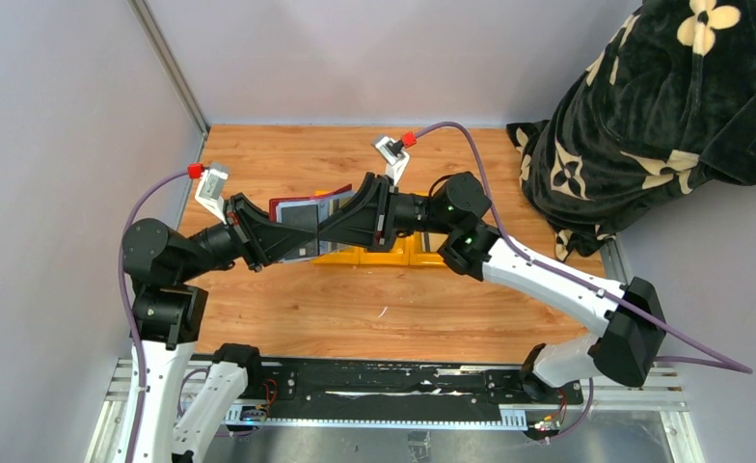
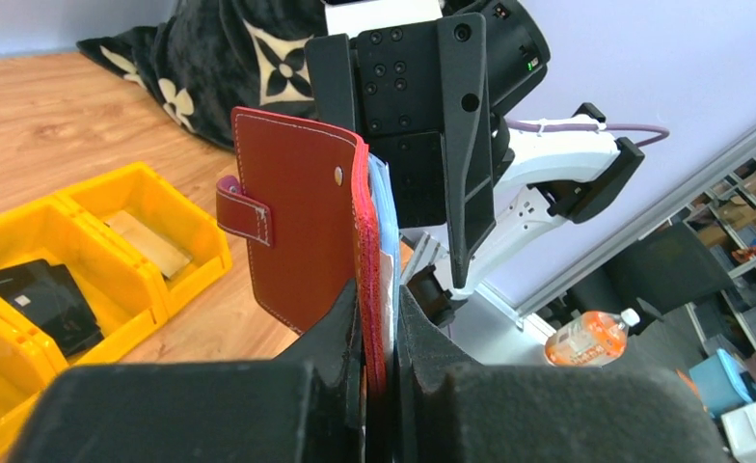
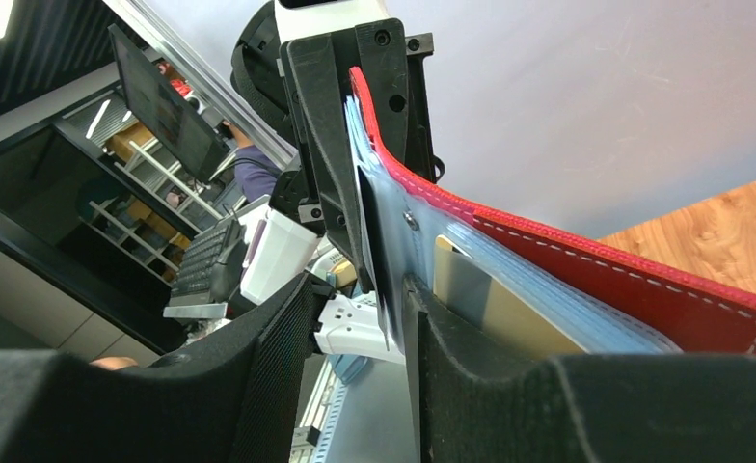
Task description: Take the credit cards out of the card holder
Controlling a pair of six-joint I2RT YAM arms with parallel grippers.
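Note:
The red card holder hangs unfolded above the table, its clear sleeves spread out. My left gripper is shut on it, its fingers pressing from both faces. A tan card shows in a sleeve in the right wrist view. There my right gripper is open, with a gap between its fingers; one finger lies against the sleeves, and a sleeve edge reaches into the gap. From above, the grippers' tips nearly meet over the holder and hide part of it.
A yellow divided tray stands on the table below the grippers. Its compartments contain a black item and a tan one. A dark patterned blanket covers the back right. The table's front is mostly clear.

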